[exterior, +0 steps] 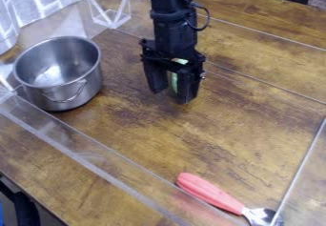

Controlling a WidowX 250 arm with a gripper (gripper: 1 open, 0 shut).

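The black gripper [171, 75] is lowered to the wooden table at the upper middle, around a green-and-white object [181, 66] that is mostly hidden behind its fingers. Whether the fingers are shut on the object or only stand around it is hard to tell. A steel pot [57, 75] stands to the left, apart from the gripper.
A red-handled utensil with a metal head [211, 194] lies at the lower right. Clear plastic walls run along the left and right of the work area. The table's middle and upper right are clear.
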